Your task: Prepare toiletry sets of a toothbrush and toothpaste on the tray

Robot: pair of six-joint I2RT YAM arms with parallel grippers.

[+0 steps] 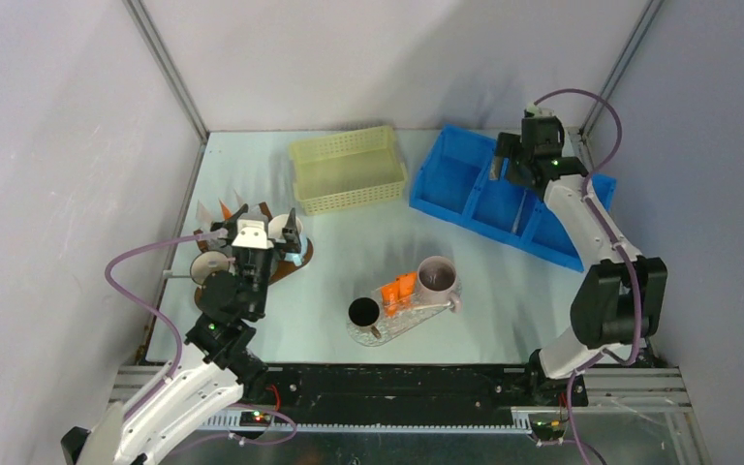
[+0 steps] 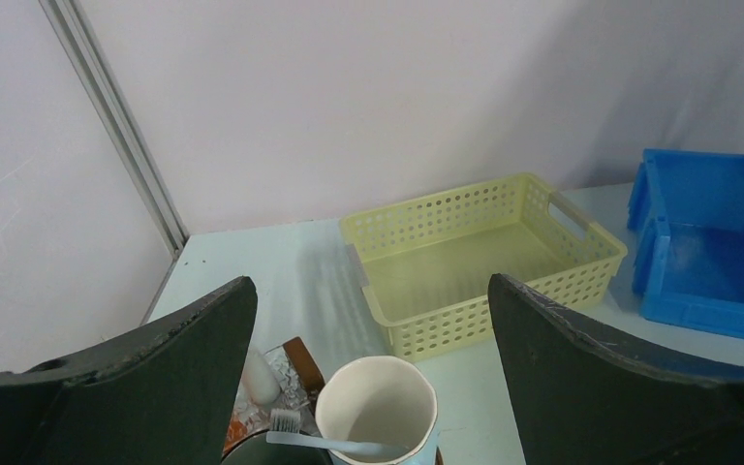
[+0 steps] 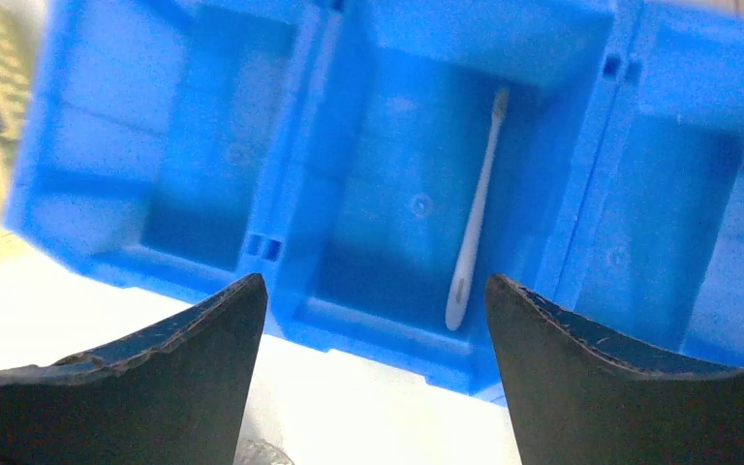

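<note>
The blue tray [image 1: 470, 221] has three compartments side by side. In its middle compartment lies a slim, pale toothbrush [image 3: 477, 208], with nothing else showing beside it. My right gripper hangs above the tray, fingers apart, holding nothing. On the left, my left gripper stands open and empty over a cluster of cups. There a white cup [image 2: 378, 392] sits beside a dark cup, and a light toothbrush [image 2: 334, 444] rests across their tops. Orange packets, perhaps toothpaste [image 1: 398, 290], lie near the front middle, between a pink cup and a black cup.
A yellow basket [image 1: 349, 203] at the back centre is empty. The pink cup [image 1: 437, 277] and the black cup [image 1: 364, 313] stand on a clear, patterned tray [image 1: 399, 325]. Bare table lies between the basket and these cups.
</note>
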